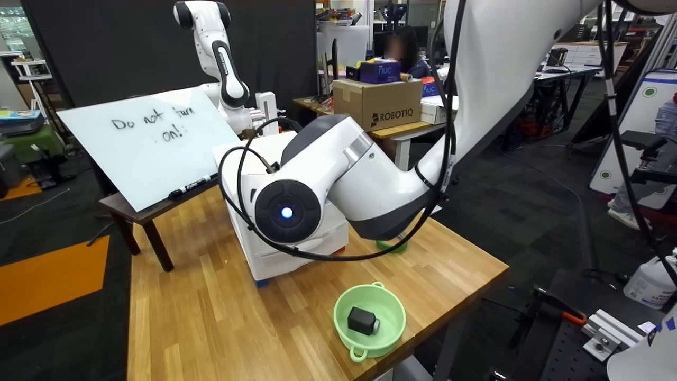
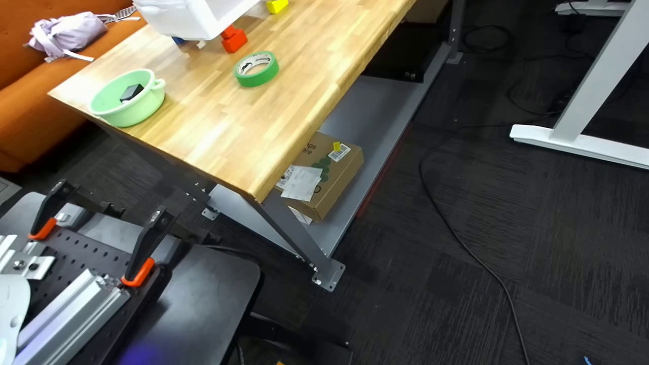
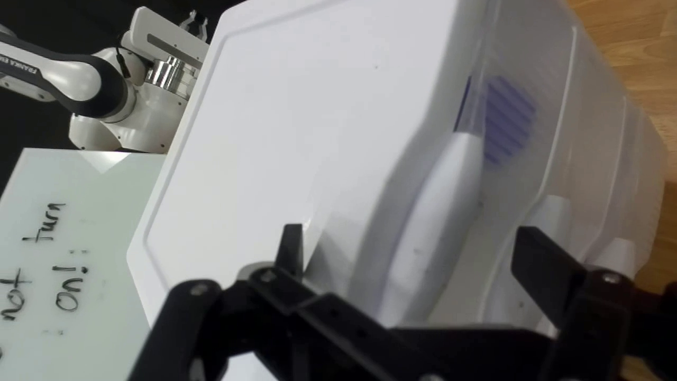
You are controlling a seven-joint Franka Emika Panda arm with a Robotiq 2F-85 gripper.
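Observation:
A white plastic drawer unit [image 3: 298, 127] with stacked translucent drawers fills most of the wrist view. My gripper is open, its two dark fingers spread wide. One finger [image 3: 291, 247] is over the unit's flat top, the other [image 3: 539, 273] out in front of the drawer fronts. Between them runs the protruding handle [image 3: 438, 222] of the top drawer; whether a finger touches the unit I cannot tell. Something purple [image 3: 508, 120] shows through the drawer wall. In exterior view 1 the arm's wrist hides the gripper and much of the unit [image 1: 292, 257].
A green bowl [image 1: 346, 301] holding a black block [image 1: 362, 320] stands near the table's front corner. Green tape [image 2: 262, 78], a red block and a yellow block [image 2: 233, 39] lie near the unit. Behind stand a whiteboard [image 1: 146, 152] and another robot arm [image 1: 222, 63]. The front left tabletop is clear.

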